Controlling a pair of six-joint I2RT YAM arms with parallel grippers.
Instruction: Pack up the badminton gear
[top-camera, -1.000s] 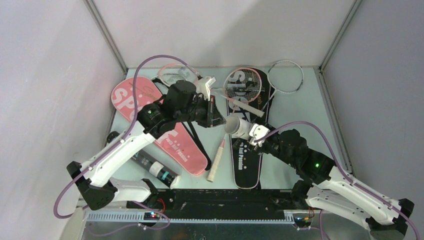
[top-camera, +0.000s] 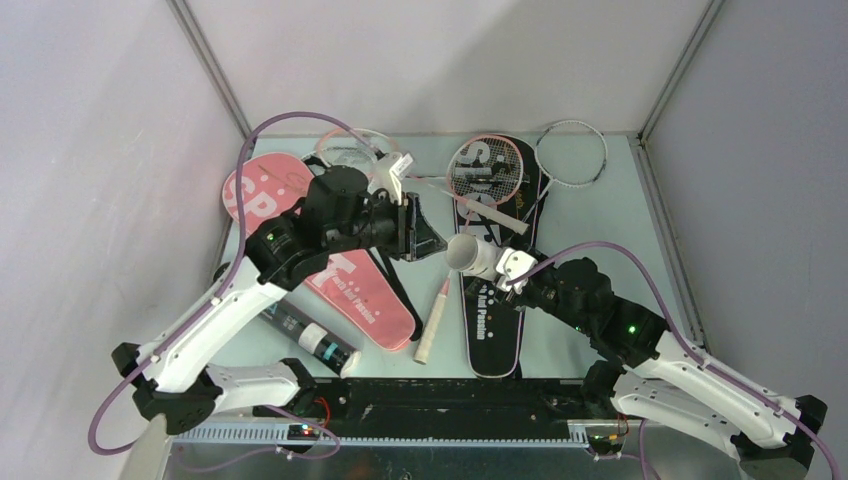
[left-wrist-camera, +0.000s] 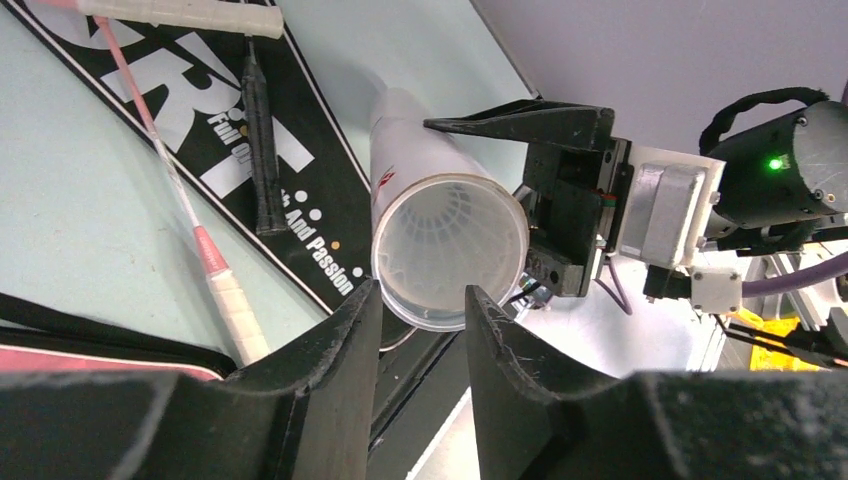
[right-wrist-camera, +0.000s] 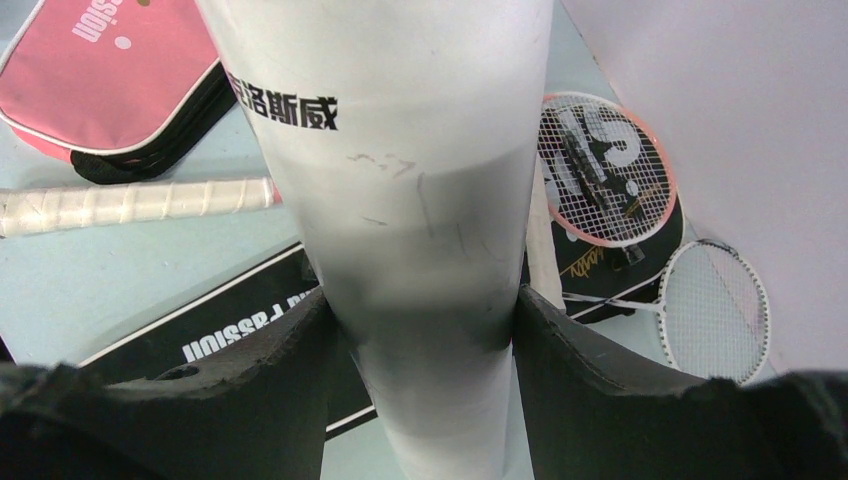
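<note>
A white shuttlecock tube (top-camera: 468, 255) is held in my right gripper, which is shut on it over the black bag (top-camera: 490, 340). Its round end (left-wrist-camera: 450, 250) faces my left gripper, whose fingers stand part open with nothing between them, just short of that end. The pink bag (top-camera: 355, 300) lies at left, largely under my left arm. Pink rackets (top-camera: 485, 170) and a white racket (top-camera: 570, 155) lie at the back.
A dark tube (top-camera: 320, 340) lies at the front left. Walls enclose the table at the back and sides. Bare table shows right of the black bag (top-camera: 610, 240).
My left gripper has shifted slightly left, with its arm swung a little toward the front left. The right gripper and white tube have barely moved.
</note>
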